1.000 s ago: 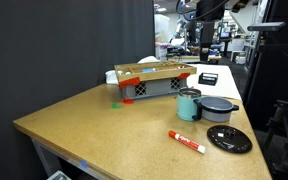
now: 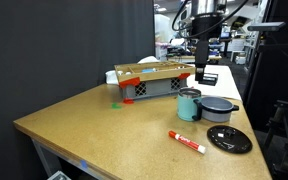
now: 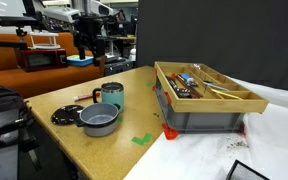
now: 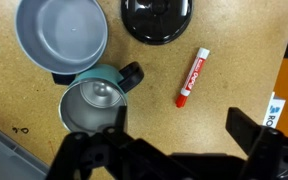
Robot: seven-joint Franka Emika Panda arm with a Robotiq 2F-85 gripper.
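A red and white marker (image 4: pixel 193 78) lies on the wooden table, ahead of my gripper in the wrist view. The fingers are spread wide, with only bare tabletop between them. A teal mug (image 4: pixel 92 103) is below and to the left, partly behind the left finger; it looks empty, and its dark handle points toward the marker. In exterior view 1 the gripper hangs in the air above the mug (image 2: pixel 188 104), touching nothing. The marker (image 2: pixel 187 142) lies in front of the mug there.
A grey pot (image 3: pixel 100 120) stands close to the mug. A black round lid or plate (image 2: pixel 229 139) lies near the table edge. Behind is a wooden tray of tools (image 3: pixel 212 93) on a grey crate. The table's left half is mostly clear in exterior view 1.
Over the last second my gripper has shifted left and somewhat lower in exterior view 1. Mug, pot, marker and black plate have stayed in place.
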